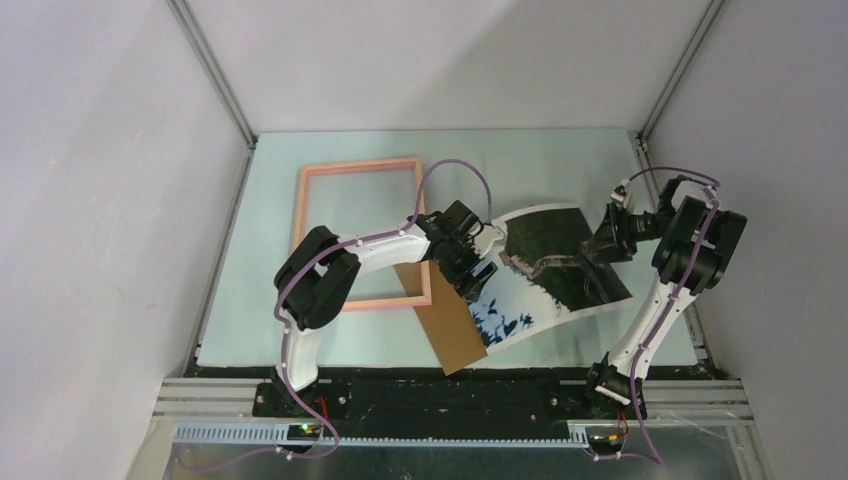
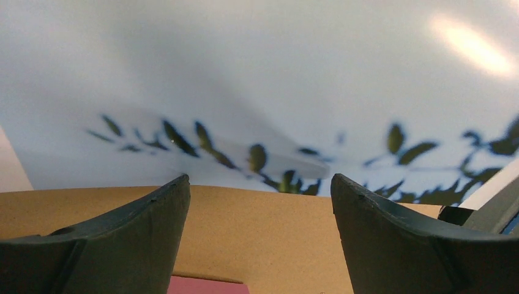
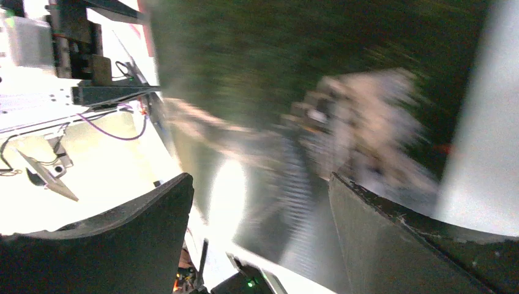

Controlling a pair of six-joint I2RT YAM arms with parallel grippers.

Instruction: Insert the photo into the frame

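The photo (image 1: 540,258), with a dark green scene and a blue-white end, lies over a brown backing board (image 1: 450,335), its right side looking curved. My left gripper (image 1: 482,278) stands over its left edge. In the left wrist view the fingers of the left gripper are apart, the board and the photo's leafy edge (image 2: 257,159) showing beyond them. My right gripper (image 1: 592,258) is open at the photo's right side. Blur covers the photo (image 3: 294,73) in the right wrist view; whether it touches the fingers, I cannot tell.
An empty pinkish wooden frame (image 1: 300,205) lies on the left, its right bar over part of the board. The pale table (image 1: 560,160) is bare behind the photo, but the brown board crosses its front strip.
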